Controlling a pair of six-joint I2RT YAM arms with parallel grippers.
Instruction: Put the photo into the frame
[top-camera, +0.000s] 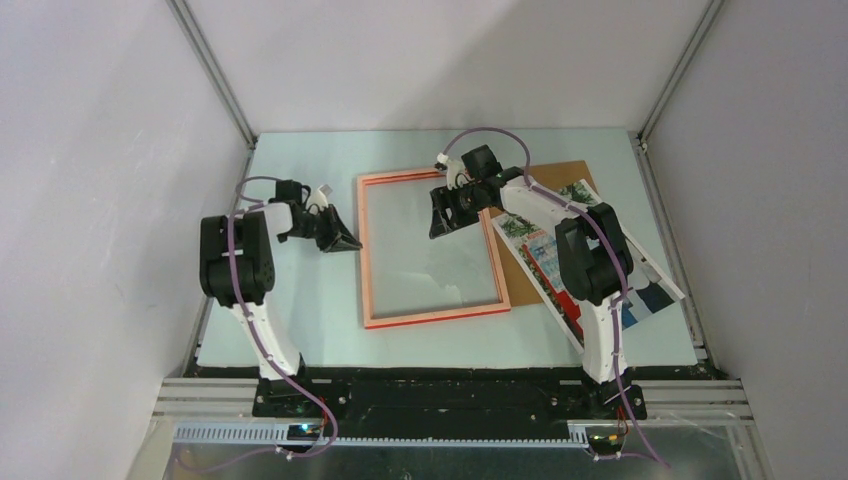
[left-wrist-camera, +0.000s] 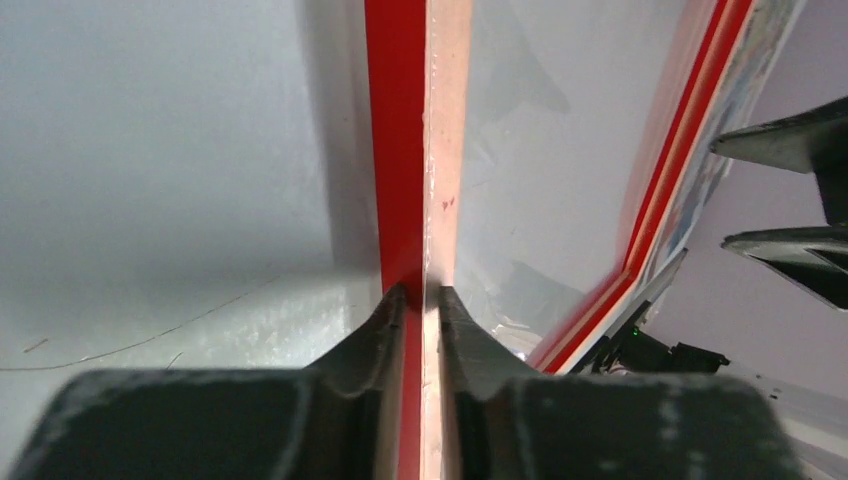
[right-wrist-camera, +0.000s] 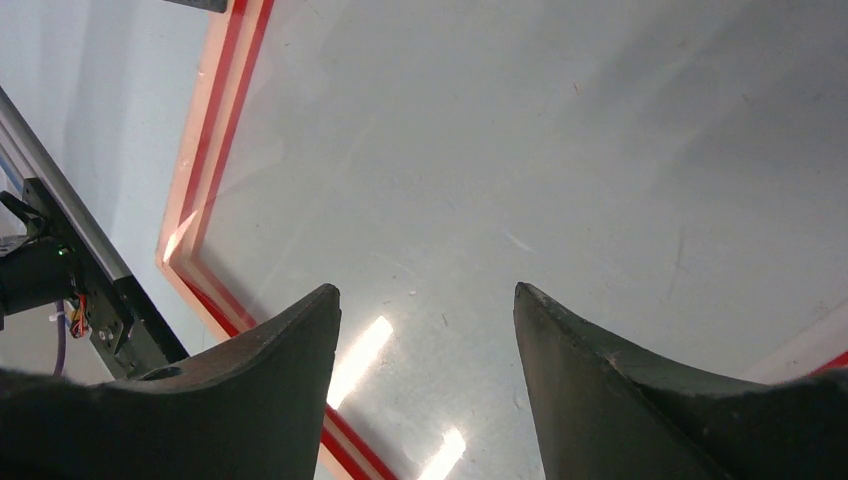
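Observation:
A wooden frame with red edging (top-camera: 365, 270) and a clear glass pane (top-camera: 425, 260) lies mid-table. At its left side is my left gripper (top-camera: 350, 244); in the left wrist view its blurred fingertips (left-wrist-camera: 424, 300) are close together on that rail, and I cannot tell whether they grip it. My right gripper (top-camera: 445, 220) is over the frame's upper right interior, its two fingers apart over the pane (right-wrist-camera: 450, 200), nothing between them. Printed photos (top-camera: 645, 300) lie at the right, partly hidden under the right arm.
A brown board (top-camera: 550, 170) lies right of the frame, beneath the photos. The table (top-camera: 450, 345) is clear along the front and at the back left. Walls close in the sides and back.

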